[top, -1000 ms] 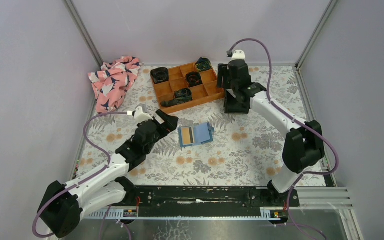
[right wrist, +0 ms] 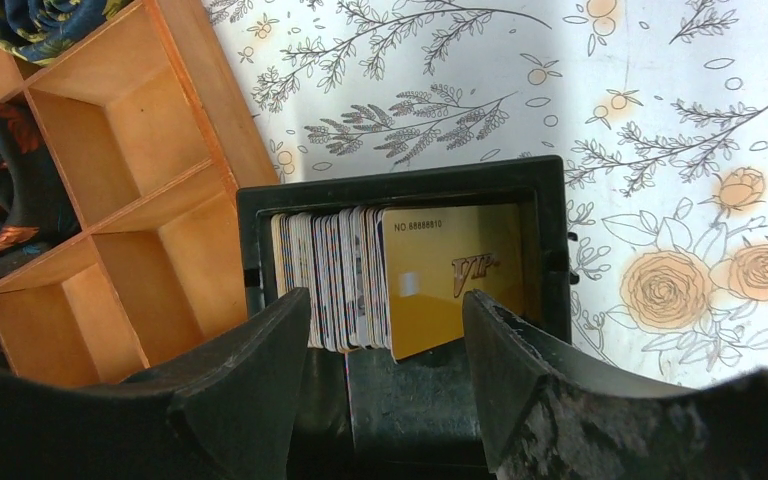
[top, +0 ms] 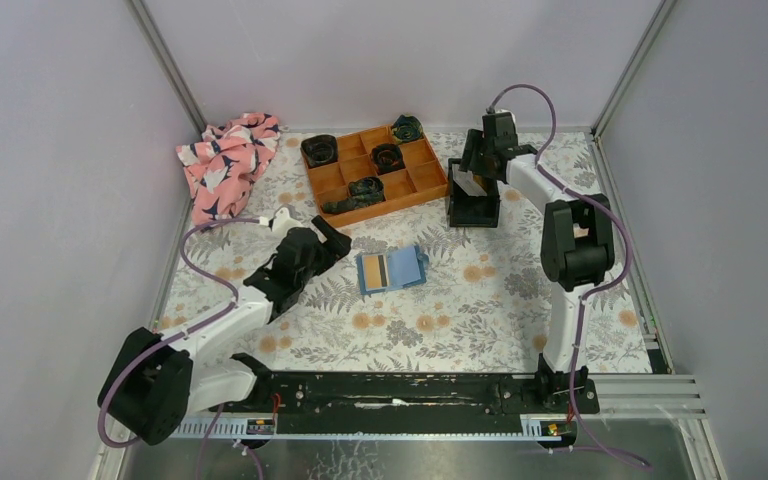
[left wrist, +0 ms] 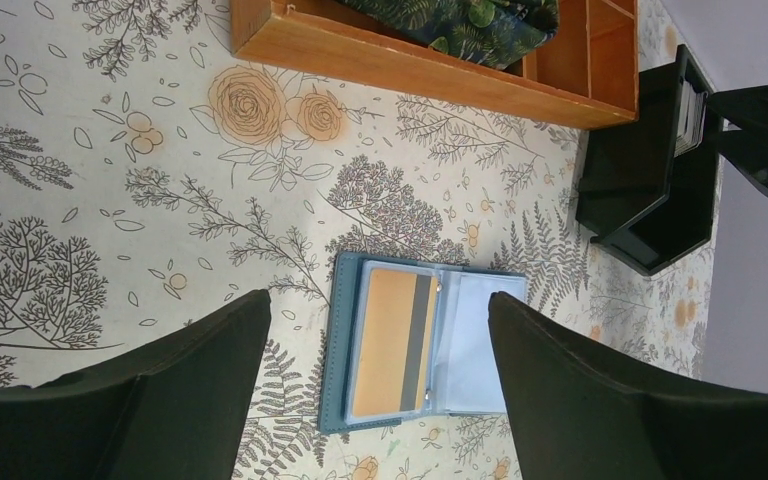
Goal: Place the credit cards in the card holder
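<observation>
The open card holder [top: 406, 264], blue with a tan card face on its left half, lies mid-table; it fills the middle of the left wrist view [left wrist: 390, 342]. My left gripper hovers left of it, open and empty. At the back right a black box [top: 473, 213] holds a dense row of cards [right wrist: 330, 275] with a gold VIP card [right wrist: 455, 255] at the right end. My right gripper is over this box, open, its fingertips either side of the front edge of the cards.
A wooden compartment tray [top: 422, 197] with dark rolled cloths sits left of the box. A pink patterned cloth [top: 222, 170] lies at the back left. The front and right of the table are otherwise clear.
My right gripper has moved right over the black box and its arm has straightened. The left gripper has shifted slightly left, its elbow moving inward.
</observation>
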